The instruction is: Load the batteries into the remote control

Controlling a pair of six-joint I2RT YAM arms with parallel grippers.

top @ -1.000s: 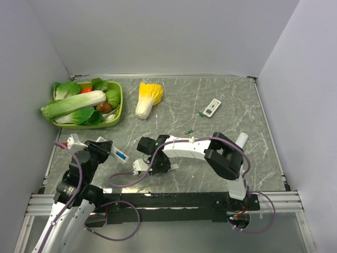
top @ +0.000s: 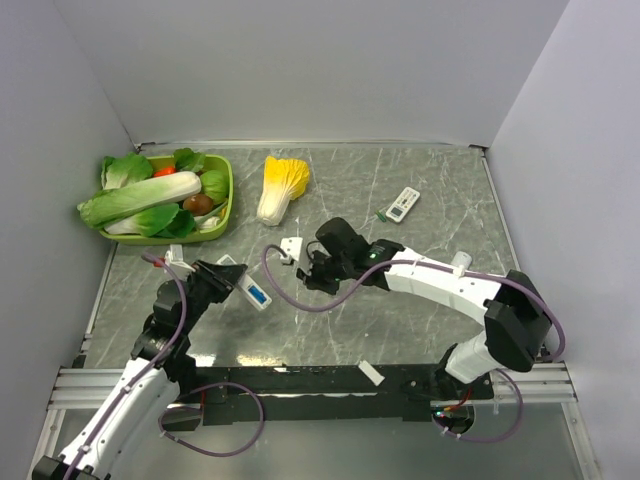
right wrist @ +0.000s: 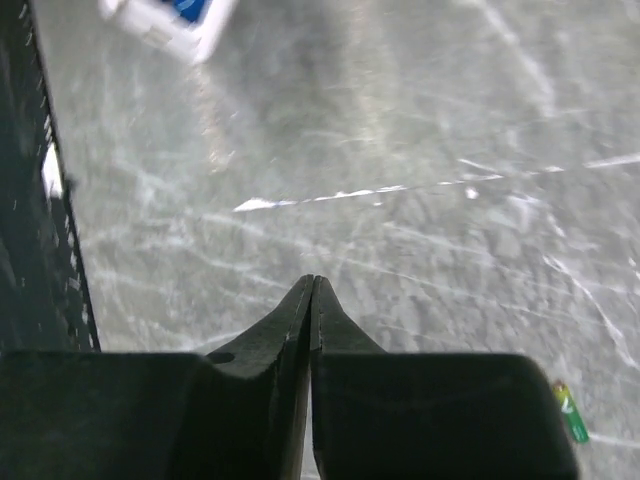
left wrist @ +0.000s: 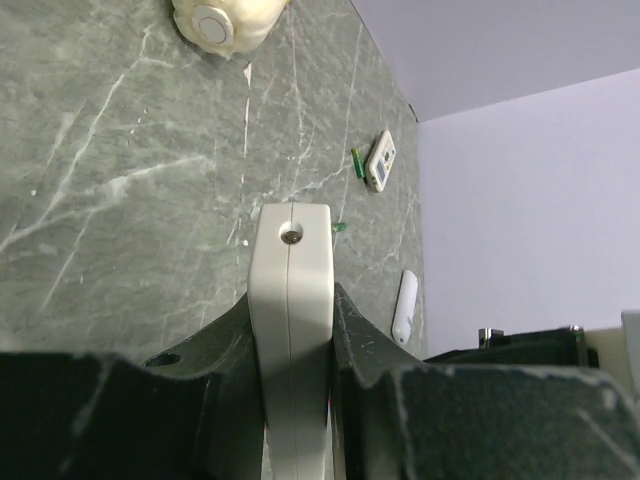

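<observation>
A white remote [top: 250,290] is held in my left gripper [top: 220,275]; in the left wrist view its end [left wrist: 290,260] stands upright between the fingers. My right gripper [top: 318,275] hangs right of it, shut with nothing between its fingers; its view shows the remote's corner [right wrist: 190,30] at top left. A green battery [right wrist: 569,410] lies on the marble at lower right of that view. In the left wrist view another battery [left wrist: 358,162] lies beside a second remote [left wrist: 381,160], and one more [left wrist: 339,227] is partly hidden behind the held remote.
A vegetable basket [top: 222,222] fills the back left, beside a napa cabbage [top: 280,188]. A small white piece [top: 371,372] lies at the front edge. A white cylinder [top: 461,259] sits at the right. The side walls bound the table.
The left gripper has moved slightly right and up in the top view with the remote. The right arm has risen and swung up and right. A white piece now shows on the front edge.
</observation>
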